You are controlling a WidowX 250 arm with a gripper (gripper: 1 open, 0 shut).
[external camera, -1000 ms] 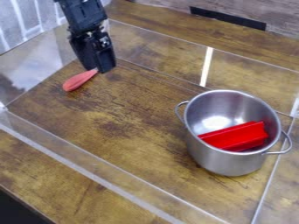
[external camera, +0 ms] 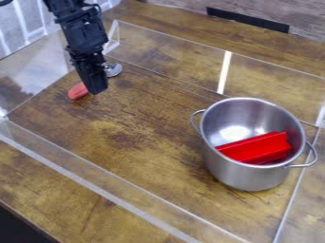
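My gripper hangs at the upper left, low over a red elongated object lying on the wooden table, and partly hides it. The gripper looks shut, with nothing visible between its fingers. A small silvery round item shows just behind it; what it is, I cannot tell.
A steel pot with two handles stands at the right, holding a red block. The middle of the table is bare. Clear panels edge the left side, and a white tape strip lies at the back right.
The gripper has moved left and a little down, closer to the red elongated object, and now covers part of it. The pot has not moved.
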